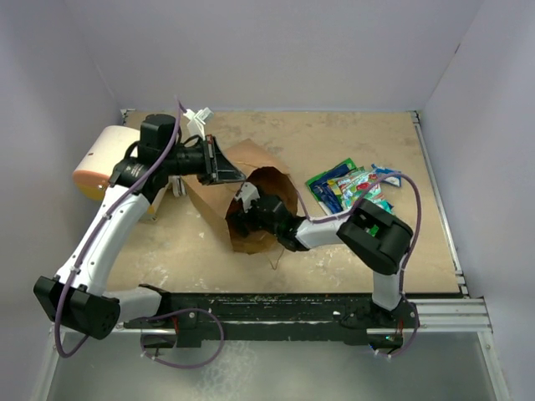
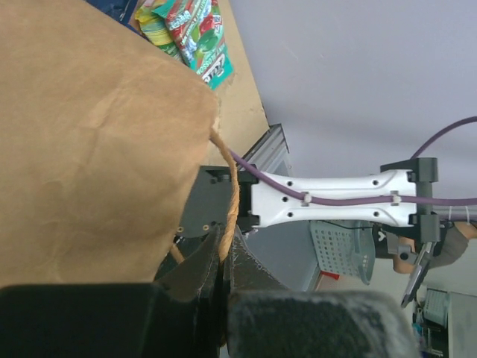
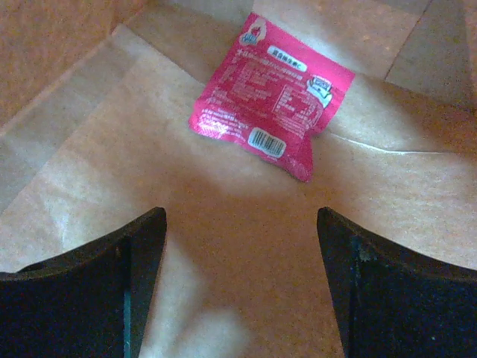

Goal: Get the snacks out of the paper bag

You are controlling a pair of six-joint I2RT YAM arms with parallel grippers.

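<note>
The brown paper bag [image 1: 205,200] lies open toward the right, held up at its top by my left gripper [image 1: 230,174], shut on the twisted paper handle [image 2: 229,201]. My right gripper [image 1: 242,215] reaches into the bag's opening. In the right wrist view its fingers are apart at the bottom, nothing between them, and a pink snack packet [image 3: 272,97] lies on the bag's paper beyond them. Snack packets [image 1: 351,188] lie on the board right of the bag, partly behind my right arm.
A cream roll-shaped object [image 1: 104,159] sits at the left, behind the left arm. Grey walls [image 1: 476,167] enclose the board [image 1: 334,134]; free board shows at the back and at the front left.
</note>
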